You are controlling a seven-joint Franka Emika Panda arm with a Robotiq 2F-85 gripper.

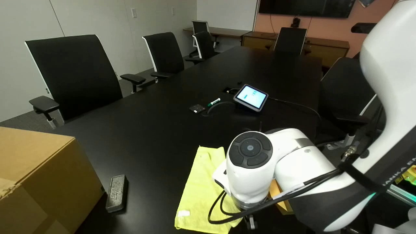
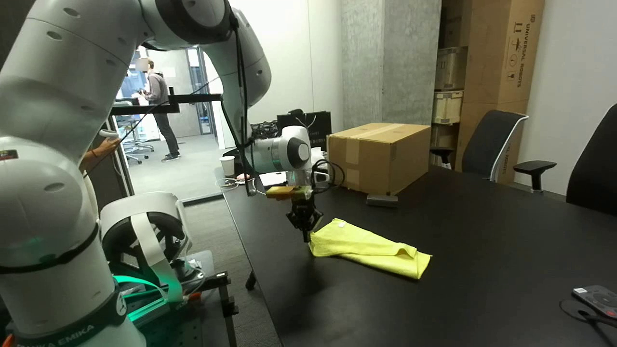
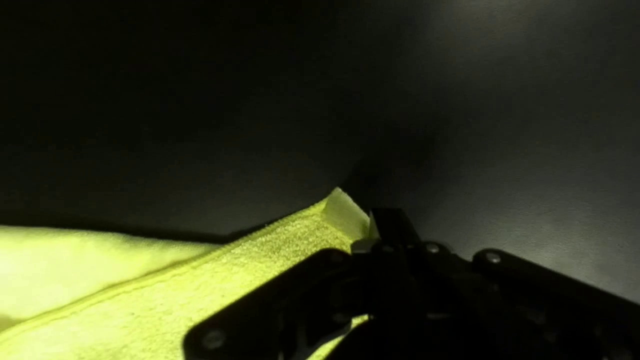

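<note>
A yellow cloth (image 2: pixel 370 246) lies on the dark table, with a fold along part of its length. My gripper (image 2: pixel 307 238) points down at the cloth's near corner, its fingers shut. In the wrist view, the yellow cloth (image 3: pixel 198 288) runs up to the gripper, and its pale bent corner meets the fingertips, which appear to pinch it. That corner looks raised a little beside the fingers in exterior view 2. From exterior view 1, the hand covers the fingertips and part of the cloth (image 1: pixel 201 187).
A cardboard box (image 2: pixel 370 156) stands at the table's end, with a dark eraser (image 1: pixel 116 193) beside it. Farther along the table are a lit tablet (image 1: pixel 251 97), a green marker (image 1: pixel 214 102) and cables. Around the cloth, the tabletop is mostly clear.
</note>
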